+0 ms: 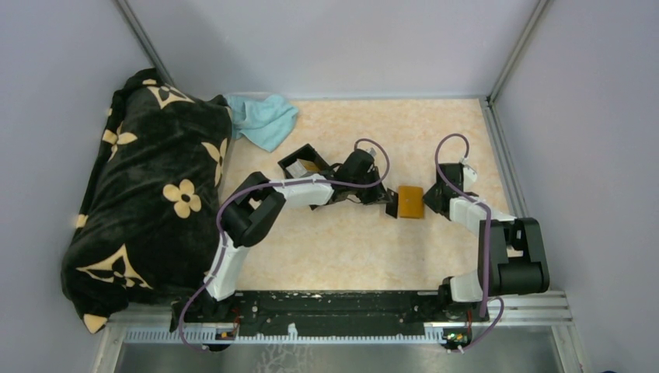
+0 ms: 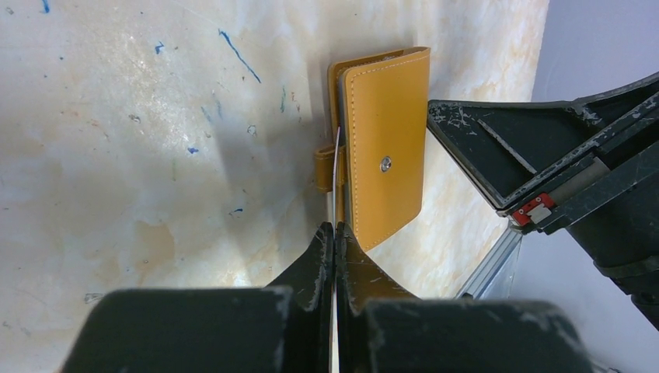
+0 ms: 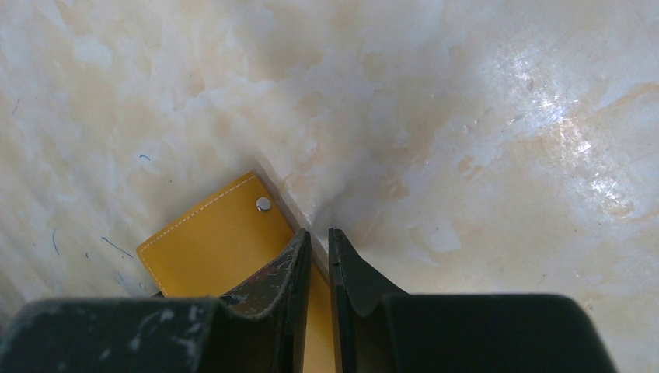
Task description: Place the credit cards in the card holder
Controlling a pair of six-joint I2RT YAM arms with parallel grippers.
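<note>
The mustard card holder [image 1: 410, 202] lies on the table between the two grippers. My left gripper is shut on a thin card [image 2: 336, 175], seen nearly edge-on in the left wrist view. From above, the card's dark face [image 1: 392, 205] shows at the holder's left side. Its far end reaches the holder's open edge; how far inside it goes, I cannot tell. On the opposite side my right gripper is closed on the holder's edge, its fingers straddling that edge. A silver snap shows on the holder's cover [image 3: 214, 233].
Partly beneath the left arm sits a black box [image 1: 286, 162] with something pale inside. A light blue cloth [image 1: 266, 120] lies at the back left, beside a dark flowered blanket [image 1: 148, 202]. The table's front middle [image 1: 350, 256] is clear.
</note>
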